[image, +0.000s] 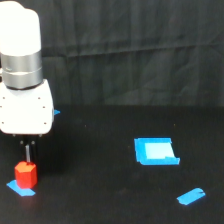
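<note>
A small red hexagonal block (26, 176) sits at the lower left in the camera view, on a blue tape patch (15, 188). My gripper (28, 158) points down right over the block, its thin dark fingers close to the block's top. The picture is too small to tell whether they touch it or how far apart they stand. No gap shows between the block and the patch under it.
On the right of the dark table (110, 195) a blue tape outline (141, 146) surrounds a white square (158, 151). A short blue strip (190, 196) lies near the right edge. The table's middle is bare.
</note>
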